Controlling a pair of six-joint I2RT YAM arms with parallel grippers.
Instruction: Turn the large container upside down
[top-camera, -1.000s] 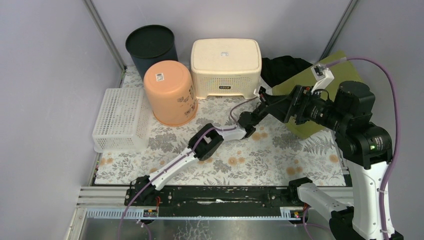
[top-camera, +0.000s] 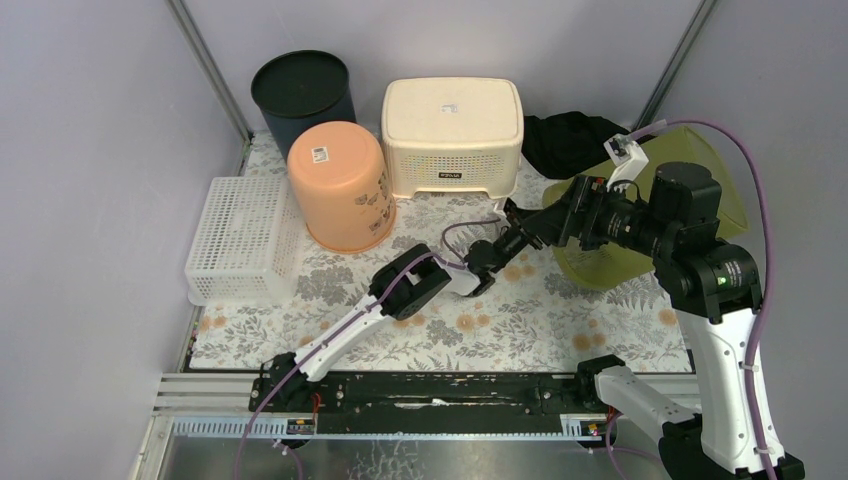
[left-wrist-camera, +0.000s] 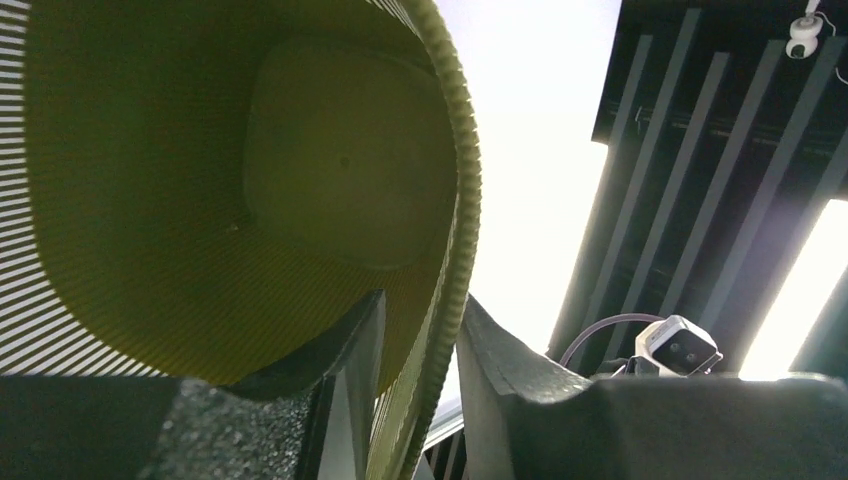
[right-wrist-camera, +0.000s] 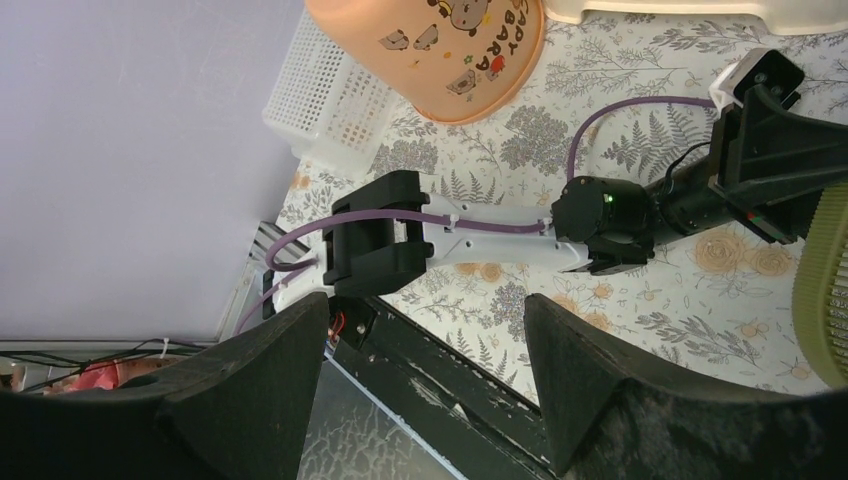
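The large green container (top-camera: 605, 268) is at the right of the table, partly hidden by the right arm in the top view. It lies tilted, and its hollow inside shows. In the left wrist view I look into the green container (left-wrist-camera: 345, 150), its ribbed rim passing between the fingers of my left gripper. Those fingers stand apart, not clamped on the rim. My right gripper is open with nothing between its fingers, above the table. Only a strip of the green container (right-wrist-camera: 825, 290) shows at the right wrist view's right edge.
An orange bucket (top-camera: 338, 170), a dark bin (top-camera: 300, 85), a cream stool (top-camera: 452, 110) and a white basket (top-camera: 240, 240) stand at the left and back. Black cloth (top-camera: 560, 145) lies behind the container. The front middle of the flowered table (top-camera: 520, 335) is clear.
My left gripper has let go of the large green container and dropped it at the right of the table. The green container has turned over towards the top camera, from a flat outer face to its hollow side. Both arms have shifted slightly left.
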